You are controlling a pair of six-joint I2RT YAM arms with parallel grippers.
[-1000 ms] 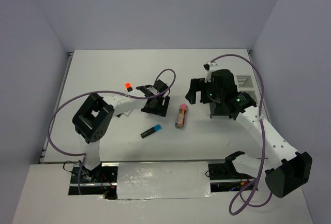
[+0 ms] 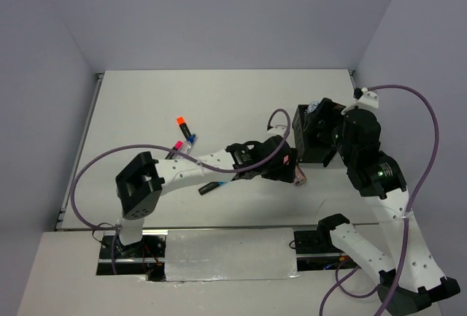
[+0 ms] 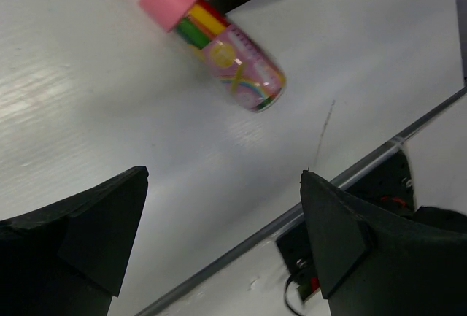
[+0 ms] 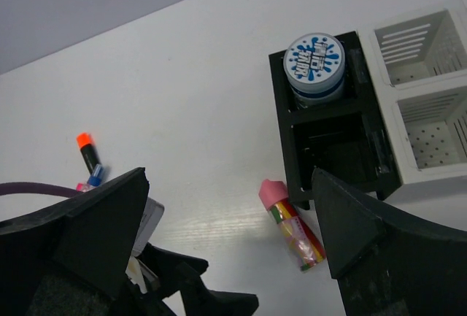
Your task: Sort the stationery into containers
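A tube of coloured pencils (image 3: 244, 71) with a pink cap lies on the table, its cap end close against the black container (image 4: 287, 122). My left gripper is open above the table on the tube's near side, nothing between its fingers. In the top view the left arm covers most of the tube. My right gripper is open too, empty, high over the black container. A jar with a blue-splashed lid (image 4: 315, 60) stands in that container's far compartment; the nearer compartment looks empty.
A white container (image 4: 405, 97) with two visible compartments adjoins the black one. Towards the left lie an orange-capped marker (image 2: 183, 126), a blue-ended pen (image 2: 190, 141) and a pink-ended one (image 2: 175, 148). A dark marker (image 2: 209, 188) lies beneath the left arm. The back of the table is clear.
The tube has shifted right, from the open table to beside the black container, and turned. My left gripper has moved right towards it. The right gripper has moved right, over the container.
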